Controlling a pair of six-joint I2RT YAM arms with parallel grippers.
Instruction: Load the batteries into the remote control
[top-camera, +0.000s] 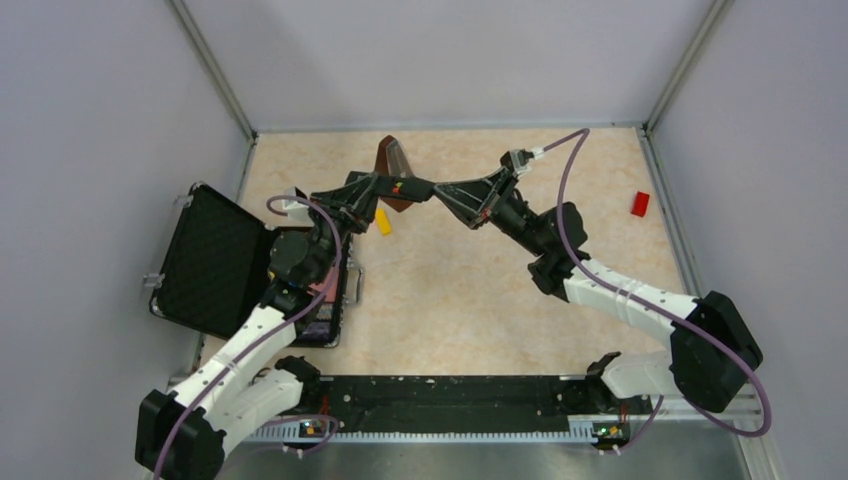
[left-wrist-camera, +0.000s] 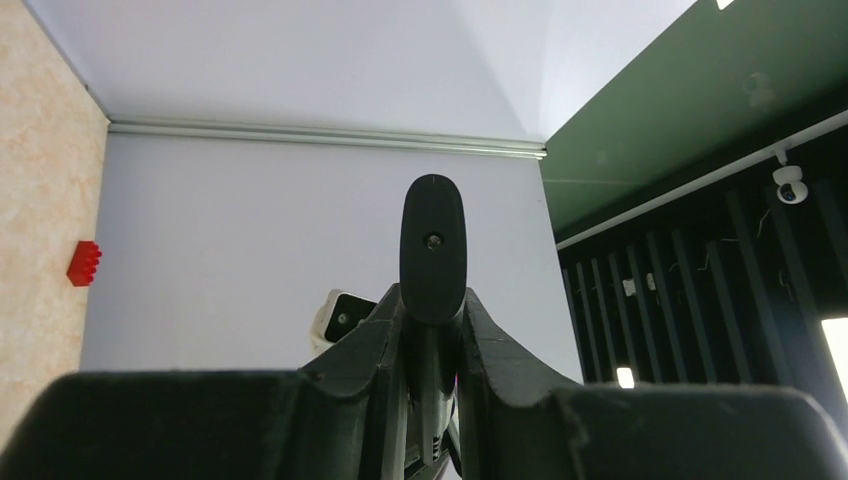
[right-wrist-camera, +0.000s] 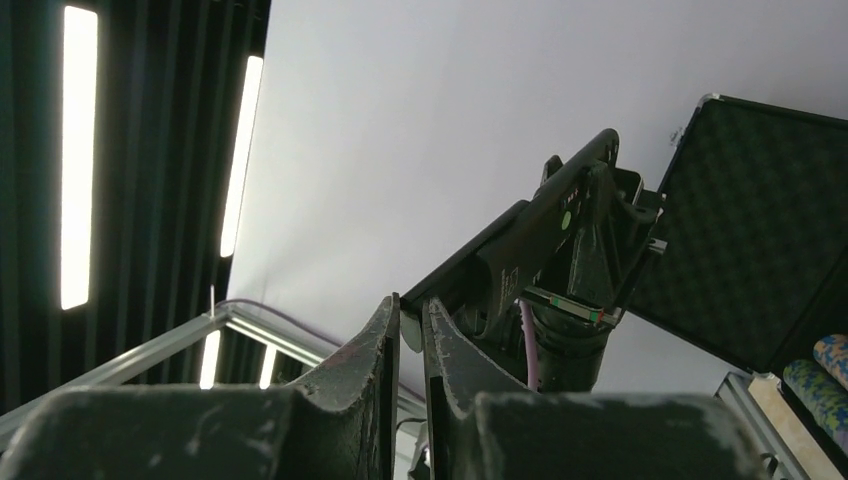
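My left gripper is shut on the black remote control, held level in the air in the top view; in the left wrist view it stands upright between the fingers. Small coloured bits show in its middle from above. My right gripper meets the remote's right end. In the right wrist view its fingertips are close together at that end, around a small dark-grey piece; whether they grip it is unclear.
An open black case lies at the left. A brown object lies behind the remote and a yellow block in front of it. A red brick is at the right. The middle and front of the table are clear.
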